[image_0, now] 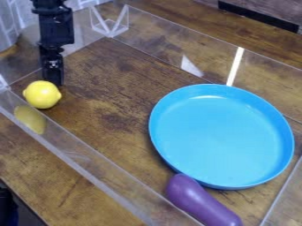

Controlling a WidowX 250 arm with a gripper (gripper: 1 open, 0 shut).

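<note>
A yellow ball-like object (42,94) rests on the wooden floor of a clear-walled enclosure at the left. My black gripper (51,67) hangs just above and behind it at the upper left, open; its fingertips are dark and hard to make out. A large blue plate (221,134) lies at the right, and a purple eggplant-shaped object (200,201) lies at the lower right.
Transparent walls border the area on the left, front and back. The middle of the wooden floor (112,106) is bare.
</note>
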